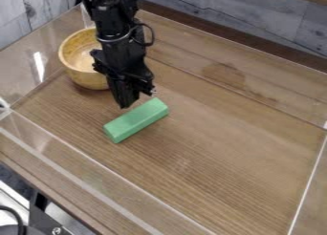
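The black robot arm reaches down from the top left, and its gripper (pixel 128 92) hangs just above and behind a green rectangular block (pixel 136 119) lying diagonally on the wooden floor. The gripper looks shut, with nothing visible between its fingers. A pale wooden bowl (pixel 79 57) sits behind the arm at the upper left, partly hidden by it.
The wooden surface (pixel 230 153) is clear to the right and in front of the block. A raised wooden edge runs along the top right. Dark cables lie at the lower left corner, beyond the surface's edge.
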